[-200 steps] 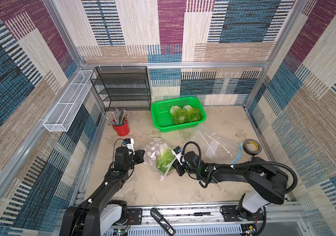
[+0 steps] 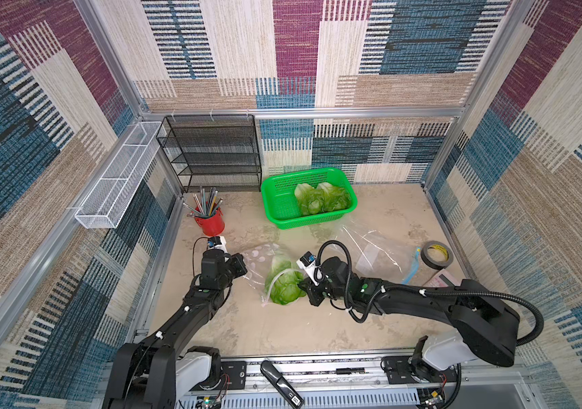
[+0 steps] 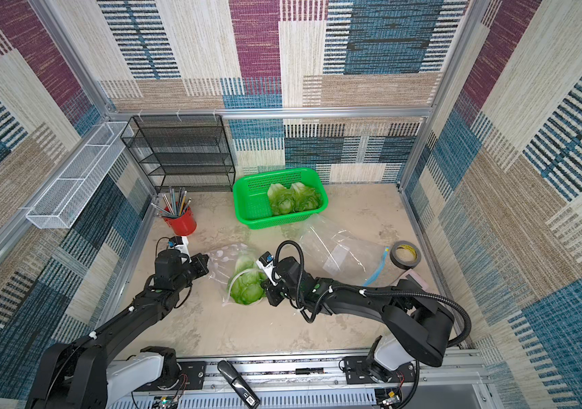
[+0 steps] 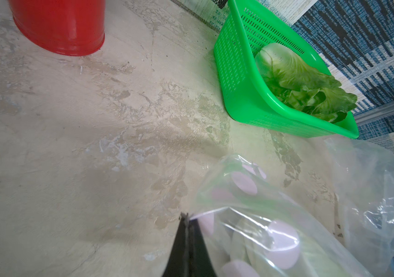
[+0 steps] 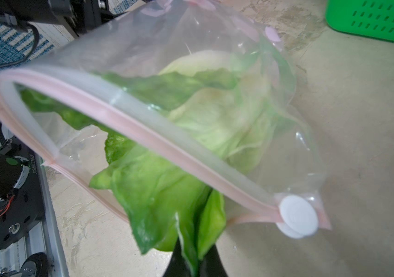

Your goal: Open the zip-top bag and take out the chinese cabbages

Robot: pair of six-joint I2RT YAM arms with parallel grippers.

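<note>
A clear zip bag (image 4: 261, 217) with pink dots lies between my arms, its pink-edged mouth (image 5: 127, 127) gaping toward the right gripper. Inside is a Chinese cabbage (image 2: 284, 285), its leafy end (image 5: 160, 198) sticking out through the mouth. At the bag's closed end, my left gripper is shut on a corner of the film, which is pulled taut. My right gripper is shut at the leafy end; a narrow leaf edge runs down onto its fingers, and whether it is pinched cannot be told. Other cabbages (image 2: 312, 201) rest in the green basket (image 2: 279, 204).
A red cup (image 2: 210, 223) of pens stands behind the left gripper. An emptied-looking clear bag (image 2: 379, 252) with a blue strip and a roll of tape (image 2: 436, 255) lie at right. The table front is bare.
The bag has shifted and stretched left with my left gripper, and its mouth strip now crosses farther up the cabbage. More leaf shows outside. The right gripper has barely moved.
</note>
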